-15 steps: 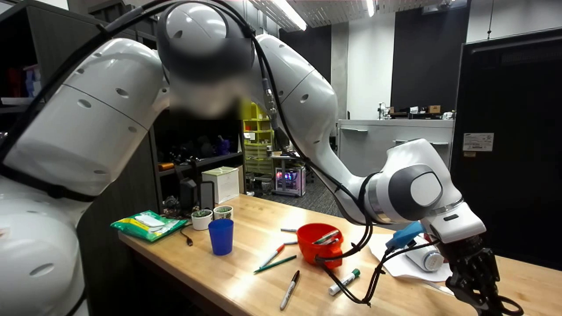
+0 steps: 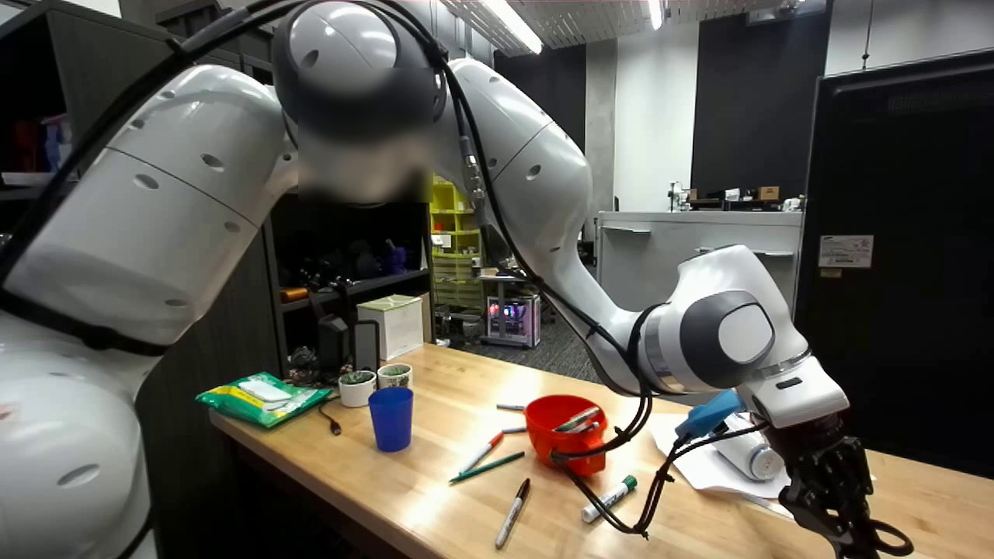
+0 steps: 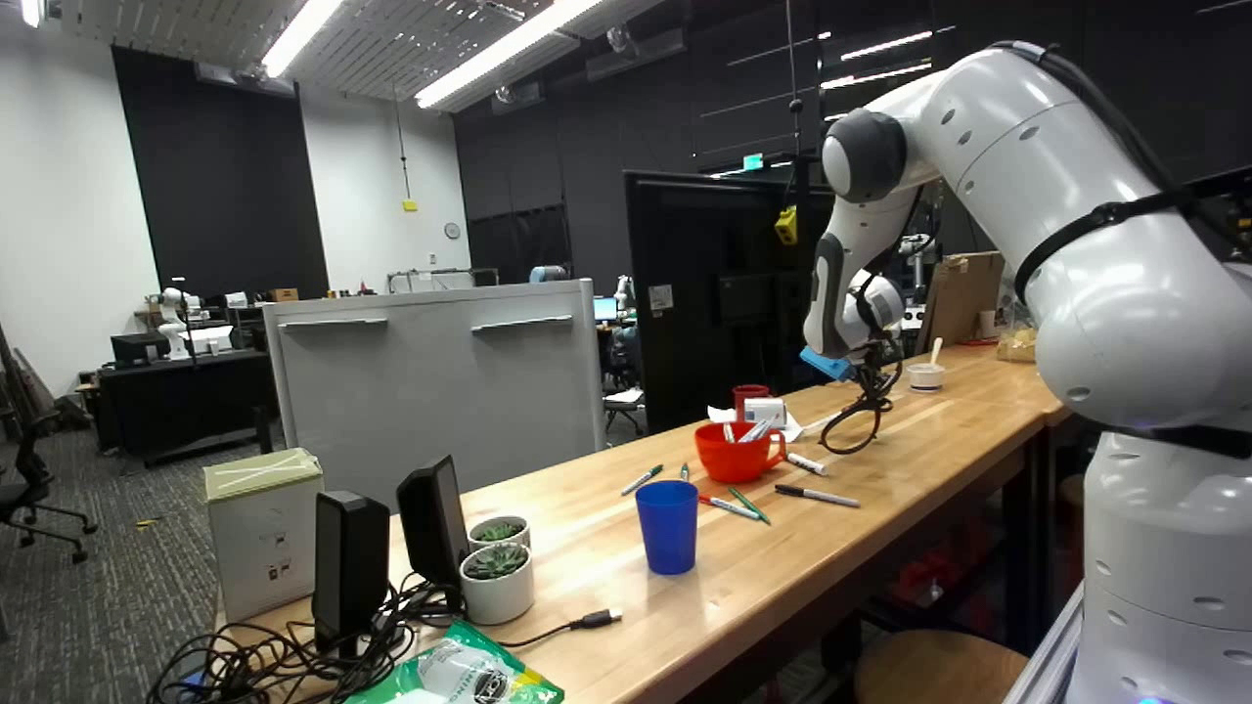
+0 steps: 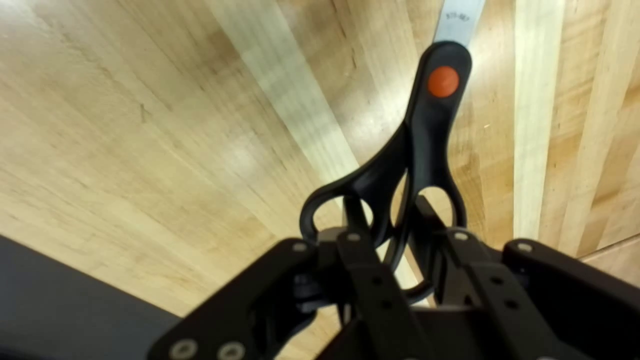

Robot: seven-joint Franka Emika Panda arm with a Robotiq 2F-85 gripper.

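Scissors with black handles and an orange pivot [image 4: 443, 82] fill the middle of the wrist view, their pale blade running off the top edge. My gripper is shut on their handles, with one fingertip showing in each handle loop and the inner handle bars between. Light wooden table surface [image 4: 198, 138] shows behind them; how far the scissors are above it, I cannot tell. At the right of exterior view 1 the gripper [image 2: 843, 522] is low over the table, partly cut off by the frame's bottom edge.
An orange-red cup [image 2: 550, 414] holds several pens, and loose markers lie around it. A blue cup [image 2: 391, 421] stands to its left. Beside the gripper are white paper [image 2: 687, 463] and a white cylinder [image 2: 751, 456]. The table's front edge is near.
In exterior view 1 the wrist and gripper have shifted slightly left, along with the hanging cables. The cups and markers have stayed put.
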